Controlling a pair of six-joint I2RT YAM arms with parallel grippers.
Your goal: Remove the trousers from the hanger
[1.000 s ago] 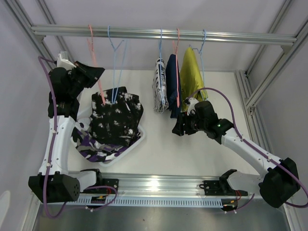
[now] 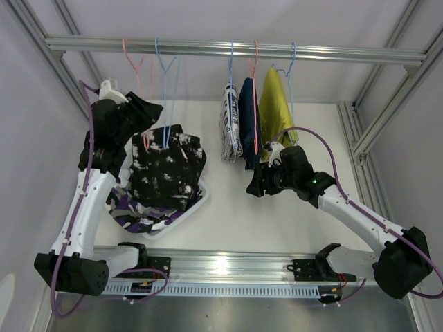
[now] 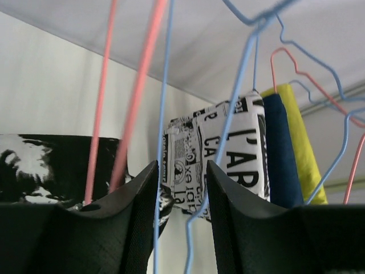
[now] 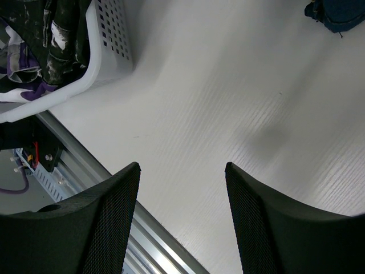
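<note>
My left gripper [image 2: 151, 111] is raised among the empty pink hanger [image 2: 126, 50] and blue hanger [image 2: 165, 83] on the left of the rail, open, with thin hanger wires near its fingertips in the left wrist view. Garments hang right of centre: a black-and-white printed one [image 2: 230, 121], a navy one [image 2: 246, 117] and a yellow-green one [image 2: 275, 104]; which are trousers I cannot tell. My right gripper [image 2: 256, 184] is open below them, over bare floor in the right wrist view, with nothing between its fingers.
A white basket [image 4: 85, 77] at the lower left holds dark patterned clothes [image 2: 163, 173]. The rail [image 2: 201, 48] spans the top. The floor [image 2: 221, 214] right of the basket is clear, bordered in front by a metal beam.
My left gripper has moved right toward the left-hand blue hanger, and those hangers have swung slightly. The right arm looks unchanged.
</note>
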